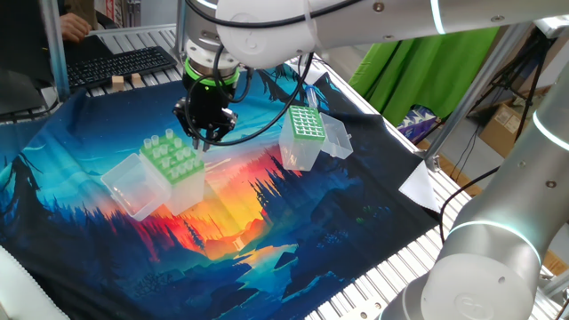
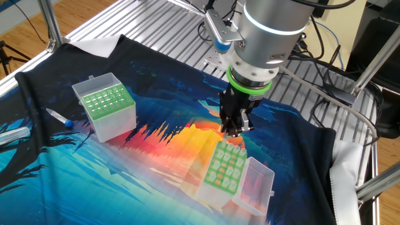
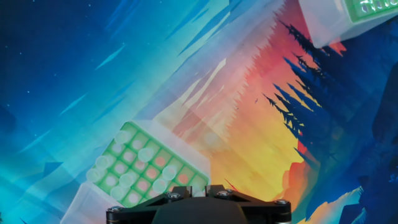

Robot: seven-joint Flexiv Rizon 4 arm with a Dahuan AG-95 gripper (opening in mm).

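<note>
A clear tip box with a green rack (image 1: 173, 160) stands left of centre in exterior view 1, with several translucent tubes (image 1: 156, 140) in some of its holes. My gripper (image 1: 199, 145) points down just beside the rack's edge. In the wrist view a narrow gap shows between the fingers, close to the rack's near corner; whether a tube sits in that gap cannot be made out. A second clear box with a green rack (image 2: 109, 103) stands apart; no tubes stick up from it.
Open lids lie beside both boxes, one a clear lid (image 2: 255, 187). A blue-capped pen (image 2: 59, 117) and a marker (image 2: 14, 135) lie on the printed cloth (image 1: 293, 258). Its front part is clear. A keyboard (image 1: 123, 66) sits at the back.
</note>
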